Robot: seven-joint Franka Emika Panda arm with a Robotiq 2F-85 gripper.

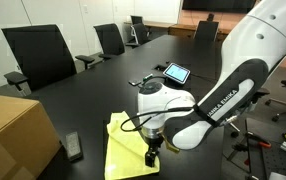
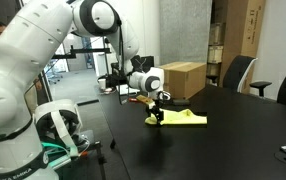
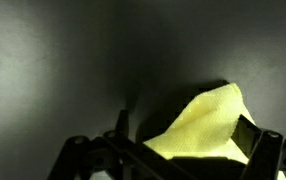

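Note:
A yellow cloth [image 1: 127, 150] lies spread on the dark table, its near right part covered by the arm in exterior view 1. My gripper [image 1: 151, 161] points down low over the cloth's right side. From the other side, exterior view 2 shows the cloth [image 2: 188, 117] stretching out to the right of the gripper [image 2: 155, 120]. In the wrist view a raised fold of the cloth [image 3: 208, 120] stands up between the parted fingers. The gripper is open; whether its pads touch the cloth cannot be made out.
A cardboard box [image 1: 18, 140] stands at the left table edge, with a dark remote-like object [image 1: 74, 147] beside it. A tablet [image 1: 176, 73] lies farther back. Chairs surround the table. Much of the tabletop [image 2: 213, 150] is bare.

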